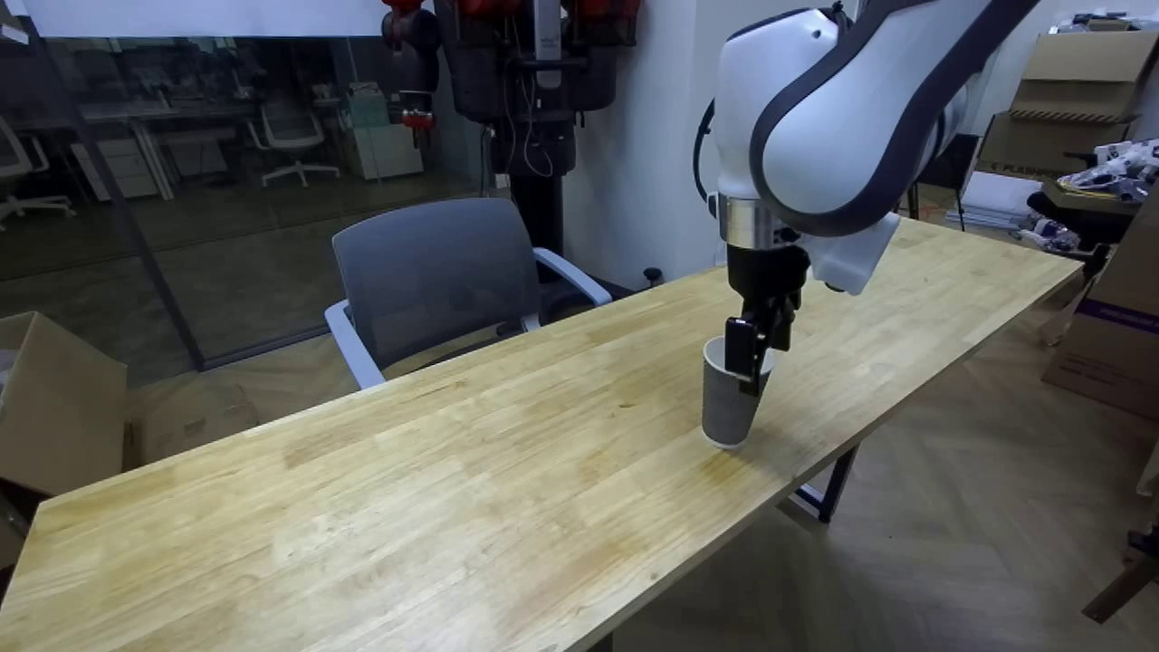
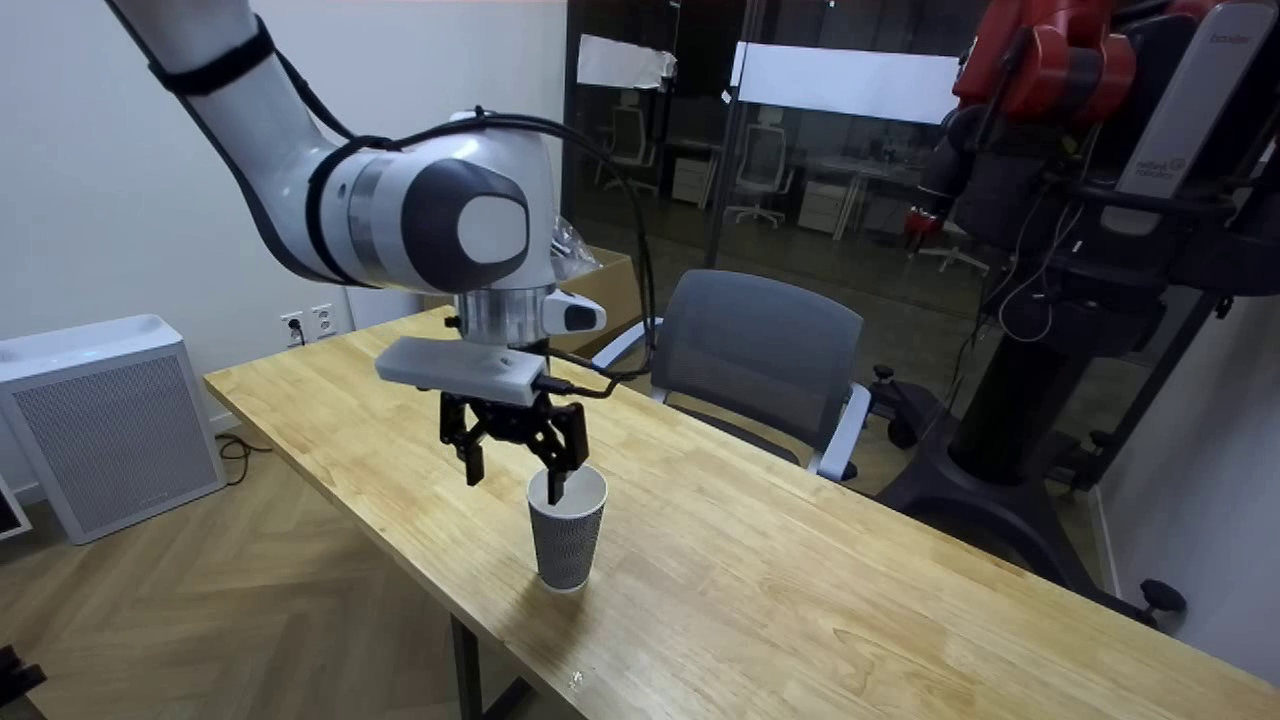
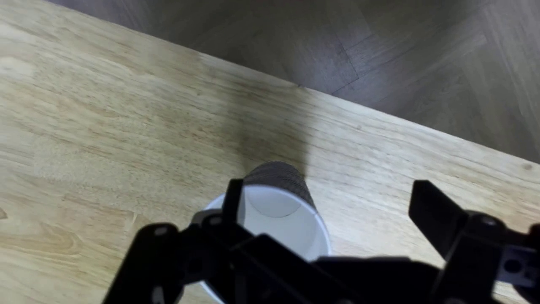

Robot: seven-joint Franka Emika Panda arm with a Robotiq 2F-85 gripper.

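Note:
A paper cup with a dark, textured outside and a white inside [image 1: 728, 411] stands upright on the wooden table [image 1: 456, 478]. My gripper [image 1: 765, 364] hangs just above it, fingers apart. Seen from the second exterior side, the gripper [image 2: 516, 488] is off to the cup's [image 2: 565, 550] left, with one finger [image 2: 555, 486] at the cup's mouth and the other out over bare table. In the wrist view the left finger [image 3: 233, 200] overlaps the rim of the cup [image 3: 283, 177]; whether it touches or reaches inside, I cannot tell. The gripper's own parts hide the cup's near side.
The table's edge runs close beside the cup, with floor [image 3: 354, 61] beyond. Otherwise the tabletop is clear. An office chair [image 1: 440, 282] stands along the far side, and behind it is another robot [image 2: 1032, 216].

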